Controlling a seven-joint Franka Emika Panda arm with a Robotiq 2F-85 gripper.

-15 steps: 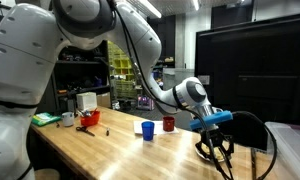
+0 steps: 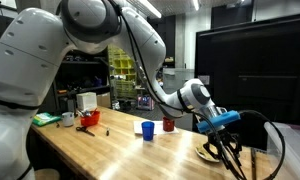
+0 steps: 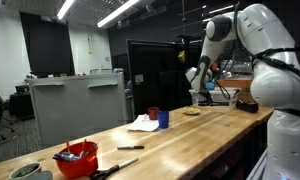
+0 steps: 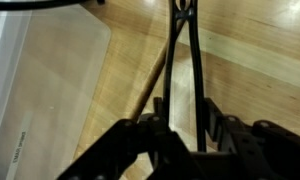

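Observation:
In the wrist view my gripper reaches up from the bottom edge, its fingers some way apart. Between and beyond them runs a thin, two-legged dark tool like tongs [image 4: 197, 65], joined by a rounded end at the top. Whether the fingers press on its legs cannot be made out. Under it a brown rod [image 4: 150, 84] lies slantwise on the wooden table [image 4: 250, 75]. From exterior view 1, the arm reaches to the far right side of the table beside a yellowish plate [image 2: 205, 154], with the gripper low and partly hidden by dark cables.
A translucent bin [image 4: 35, 95] stands left of the gripper in the wrist view. Farther off are a blue cup [image 2: 148, 131], a red cup [image 2: 169, 125] and a red container [image 2: 89, 118] with tools. Much of the table's middle is bare.
Two thin dark legs now spread apart below the wrist, where earlier they looked closer together. The wrist has shifted only slightly; the cups and plate look unmoved.

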